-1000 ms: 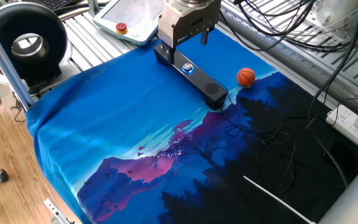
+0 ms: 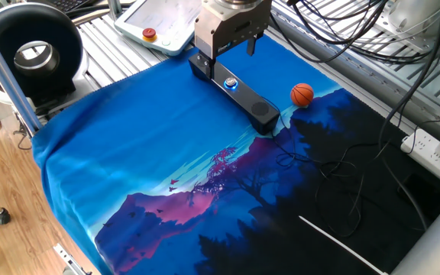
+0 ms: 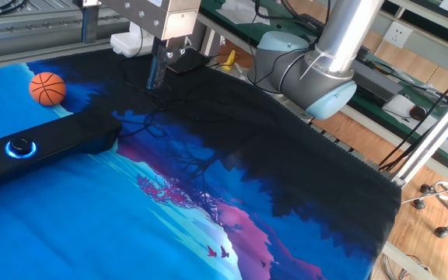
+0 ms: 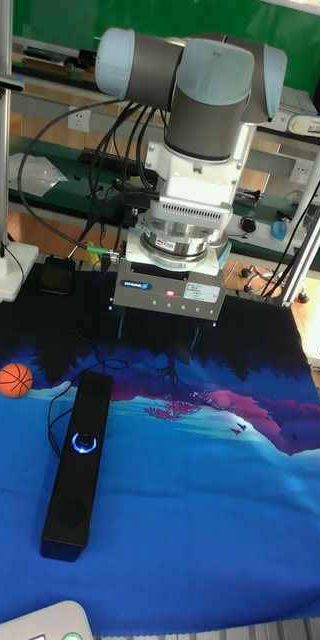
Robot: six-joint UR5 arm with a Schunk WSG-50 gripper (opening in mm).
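My gripper hangs in the air over the cloth, its two fingers set wide apart and nothing between them. In exterior view 1 it overlaps the upper end of a long black speaker with a blue-lit knob. Exterior view 3 instead shows the gripper beyond and above the speaker, clear of it. An orange toy basketball rests on the cloth beside one end of the speaker. The same ball appears at the left in exterior view 2.
A printed blue cloth covers the table, with much of it bare. Thin black cable lies loosely on its dark part. A power strip stands at one edge, and a teach pendant with a red button lies by another.
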